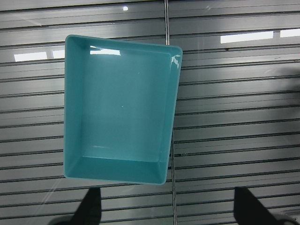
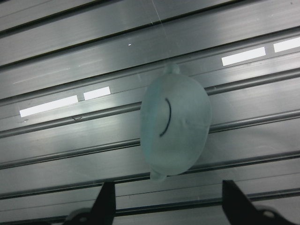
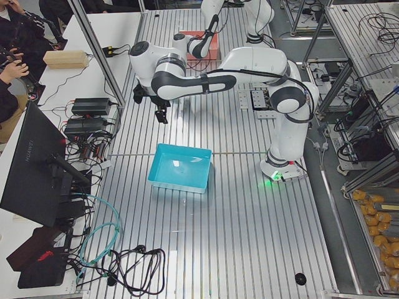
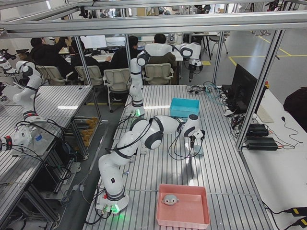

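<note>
An empty teal tray (image 1: 119, 108) lies on the slatted table below my raised left gripper, whose fingers stand apart with nothing between them. In the right wrist view a pale oval plush-like object (image 2: 178, 124) with small tabs and a dark curved line lies on the slats, just beyond the spread fingertips of my right gripper. At the near end in the camera right view, a pink tray (image 4: 182, 218) holds a small grey round object with a face (image 4: 170, 200).
A monitor (image 3: 34, 168), power boxes and coiled cables (image 3: 143, 268) line one long side of the table. Metal frame posts stand at the edges. The table around the teal tray is largely clear.
</note>
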